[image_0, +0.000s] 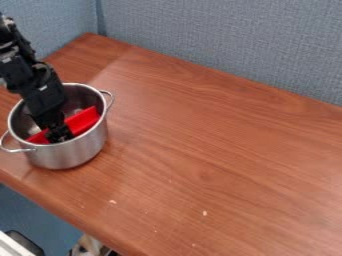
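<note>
A steel pot (78, 152) with two loop handles stands on the wooden table at the left. A red object (80, 119) lies inside it. The black gripper (55, 131) reaches down from the upper left into the pot, its lower end over the red object. Its fingers are dark and partly hidden by the pot, so their state is hard to see.
The table (214, 150) is bare to the right of the pot. A blue-grey padded wall (227, 45) runs along the back. The table's front edge is at the lower left.
</note>
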